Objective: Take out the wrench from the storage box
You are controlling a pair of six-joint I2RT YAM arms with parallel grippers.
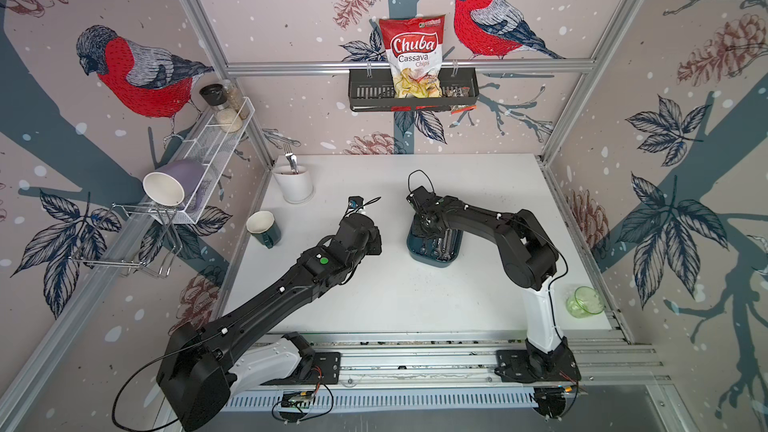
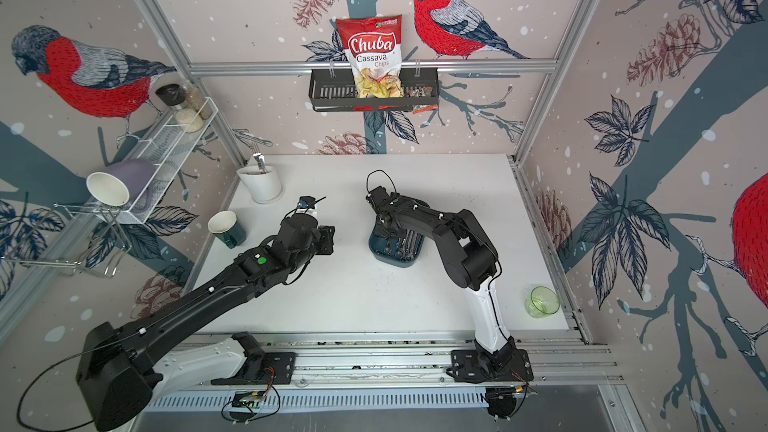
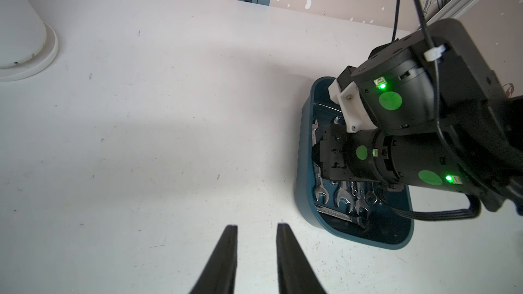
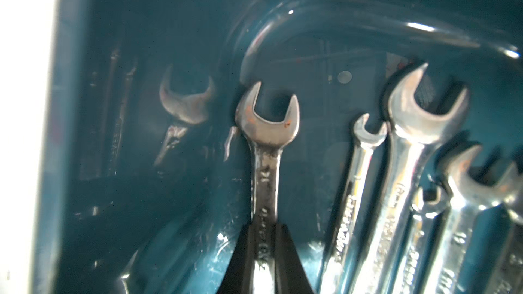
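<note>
In the top left view the dark teal storage box (image 1: 433, 259) stands on the white table, partly covered by the right arm. A silver wrench (image 4: 267, 136) with an open-ended head lies along the box's side in the right wrist view. My right gripper is part open inside the box, its two fingers on either side of that wrench's handle; whether they touch it cannot be made out. Several other wrenches (image 4: 403, 147) lie to the right of it. Left of the box, above bare table, my left gripper stands part open with nothing between its fingers.
A white utensil holder (image 1: 294, 184) and a teal-and-white mug (image 1: 264, 229) stand at the table's left. A green glass (image 1: 585, 302) sits at the front right corner. The table between left gripper and box is clear.
</note>
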